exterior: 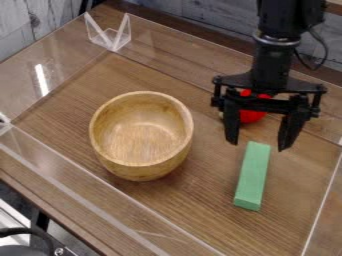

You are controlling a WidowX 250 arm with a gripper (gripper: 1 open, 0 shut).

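Observation:
My gripper, black and open, hangs in the middle right of the camera view, just above a green bar lying lengthwise on the wooden table. A red object is partly hidden behind the arm, with a small green tip at its left. A tan round bowl sits to the left.
The wooden table is mostly clear at the back left and front. A small clear item stands near the back left edge. A dark cable lies at the bottom left corner.

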